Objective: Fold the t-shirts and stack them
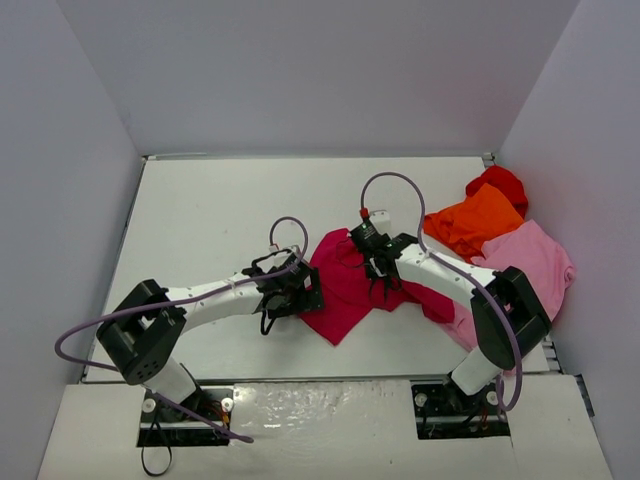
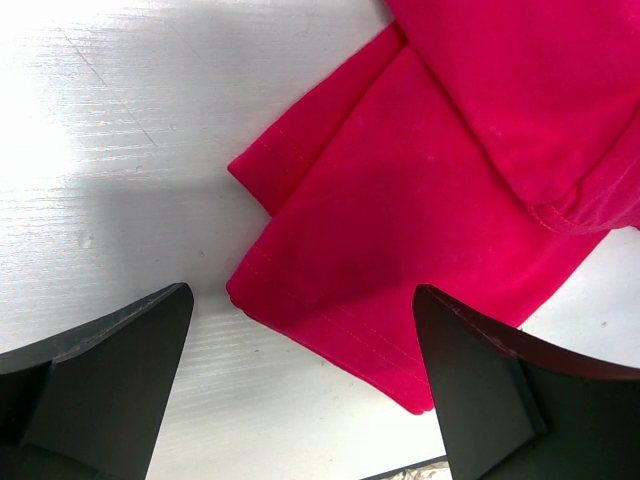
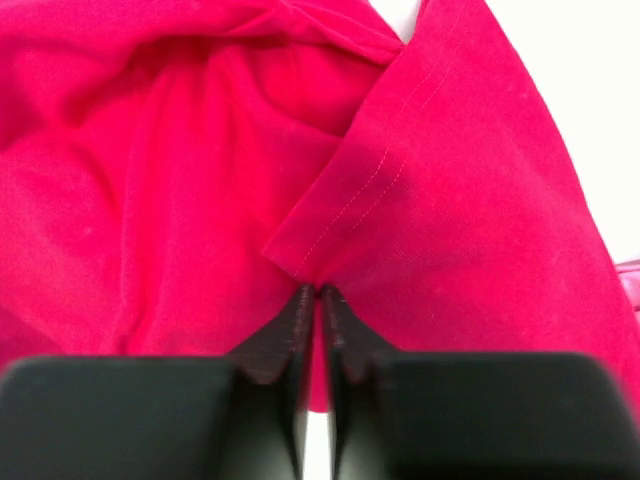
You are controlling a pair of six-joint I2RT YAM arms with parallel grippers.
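A crimson t-shirt (image 1: pixel 340 318) lies crumpled and partly spread in the middle of the table, between both arms. In the left wrist view, my left gripper is open wide above a layered corner of the shirt (image 2: pixel 350 230), one finger over bare table and the other over the cloth's edge. My right gripper is shut, its tips at a stitched hem of the shirt (image 3: pixel 450 220). Whether a fold of cloth is pinched between those tips cannot be made out. From above, the right forearm and gripper hide part of the shirt.
At the right edge, an orange shirt (image 1: pixel 455 225), a red shirt (image 1: pixel 503 183) and a pink shirt (image 1: pixel 535 265) lie heaped close to the wall. The table's left and back areas (image 1: pixel 220 210) are clear.
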